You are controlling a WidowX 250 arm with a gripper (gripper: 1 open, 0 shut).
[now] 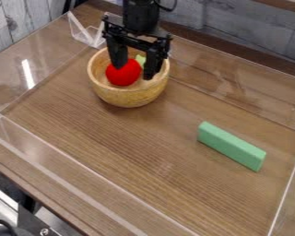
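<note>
My black gripper (135,46) is over the wooden bowl (108,93) at the upper left, its fingers pointing down around the top of a red round object (125,74). A small green piece (141,61) is partly visible in the bowl behind it. The fingers look apart, but I cannot tell whether they touch anything.
A long green block (230,146) lies on the right of the wooden table. A clear crumpled item (86,26) is at the back left edge. The middle and front of the table are free.
</note>
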